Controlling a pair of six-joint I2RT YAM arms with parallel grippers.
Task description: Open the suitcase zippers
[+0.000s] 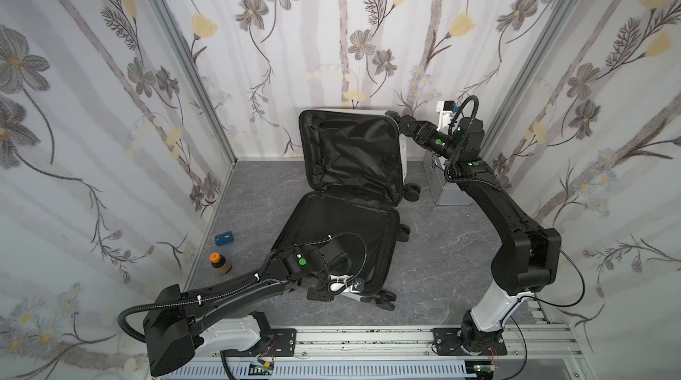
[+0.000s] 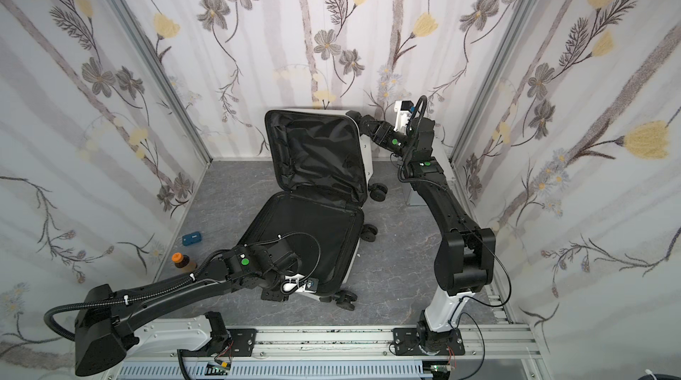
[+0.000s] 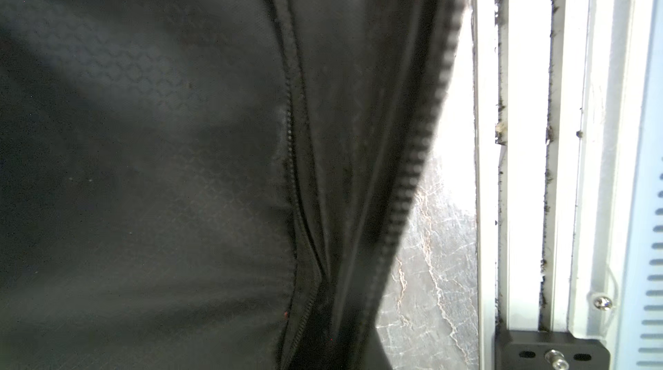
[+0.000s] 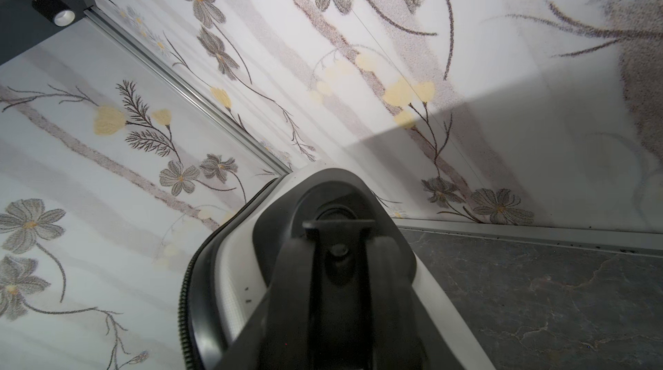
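Observation:
The suitcase stands unfolded: its black-lined lower half (image 1: 340, 213) lies on the floor, and the lid (image 1: 352, 149) is upright near the back wall. At the front of the lower half, my left gripper is shut on the dark rim; in the left wrist view its fingers are mostly hidden by fabric. The zipper teeth (image 3: 418, 142) run along that rim, blurred. My right gripper is shut on a black caster (image 4: 338, 214) at the lid's upper right corner. No zipper pull is visible.
A blue box (image 1: 223, 238) and an orange-capped bottle (image 1: 219, 261) sit on the floor at left. A grey case (image 1: 450, 192) stands behind the right arm. Floor is clear right of the suitcase, and the back wall is close to the lid.

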